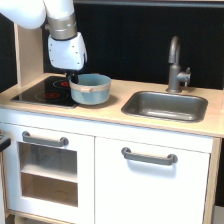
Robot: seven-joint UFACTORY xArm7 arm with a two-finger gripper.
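A light blue-grey pot (91,95) is at the right edge of the black cooktop (38,93), partly over the wooden counter. My gripper (73,77) reaches down from the upper left to the pot's left side. Its dark fingertips meet the rim there, and it appears shut on the pot at that spot. The fingers are small and dark in this view, so the exact hold is hard to make out. Whether the pot's base touches the surface or sits slightly above it, I cannot tell.
A metal sink (168,105) with a grey faucet (177,72) is set into the counter on the right. Bare wooden counter (117,98) lies between pot and sink. Below are white cabinet fronts (150,188) with grey handles.
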